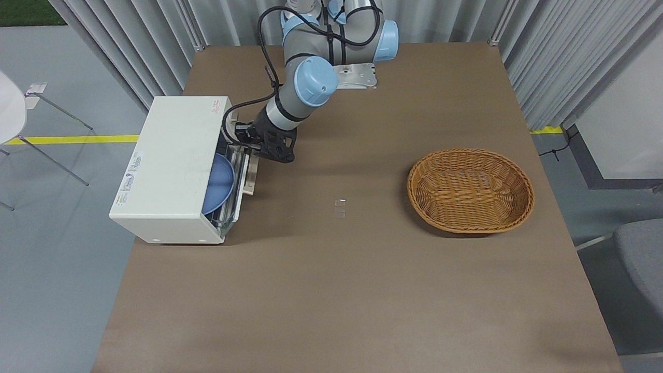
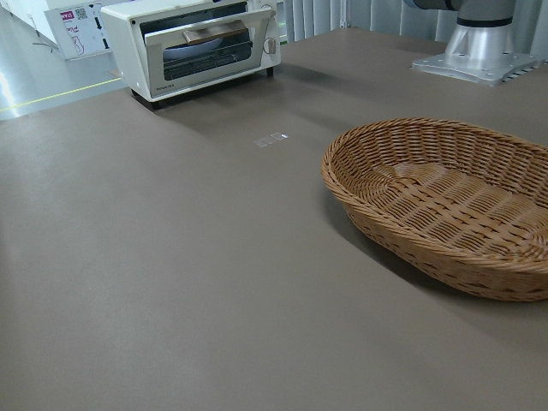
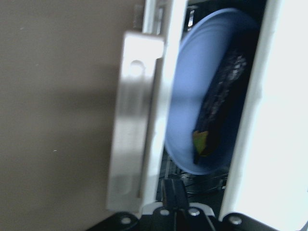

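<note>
A white toaster oven (image 1: 162,168) stands on the left of the table, its glass door (image 2: 214,56) tilted partly up with a handle bar (image 3: 130,120) along it. Inside is a blue plate (image 1: 217,183); in the wrist view a dark elongated item with a yellow-green end (image 3: 216,101) lies on the plate (image 3: 187,106). My gripper is at the door, beside the handle in the front view and at the bottom edge of the wrist view, its dark fingers close together and apparently shut.
An oval wicker basket (image 1: 470,190) sits on the right of the table (image 1: 354,286). The middle and near part of the table are clear. The arm's base stands at the back.
</note>
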